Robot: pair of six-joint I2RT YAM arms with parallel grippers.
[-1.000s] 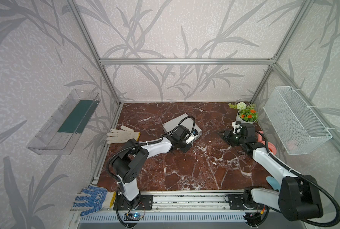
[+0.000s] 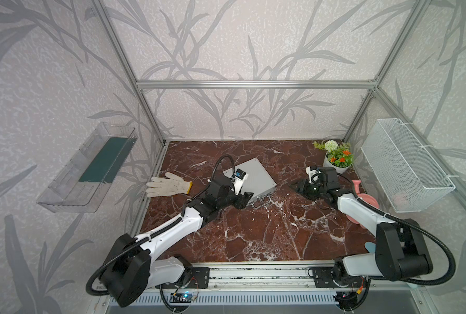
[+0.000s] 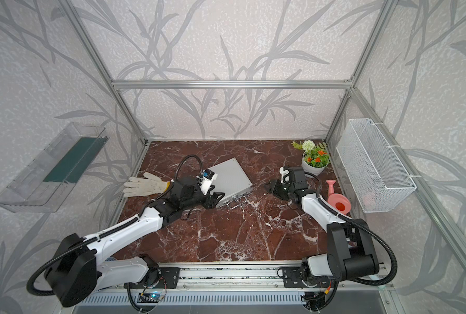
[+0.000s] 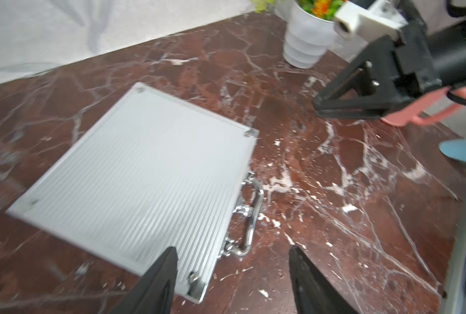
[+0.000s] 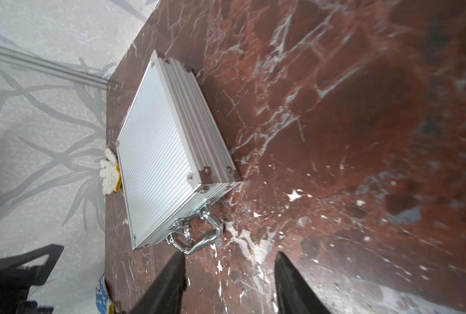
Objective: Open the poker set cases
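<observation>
A closed silver aluminium case lies on the marble table, its metal handle facing the front right. My left gripper is raised over the case's front-left part; in the left wrist view its fingers are apart with nothing between them. My right gripper hovers to the right of the case, fingers apart and empty. The right wrist view shows the case's layered side, the handle and the latch area beside it.
A flowerpot stands at the back right, a pink watering can in front of it. A cloth glove lies at the left. Mesh baskets hang on both walls. The front middle is clear.
My left gripper has risen and moved back leftward from the case's handle side, uncovering more of the lid. My right gripper has moved slightly left toward the case.
</observation>
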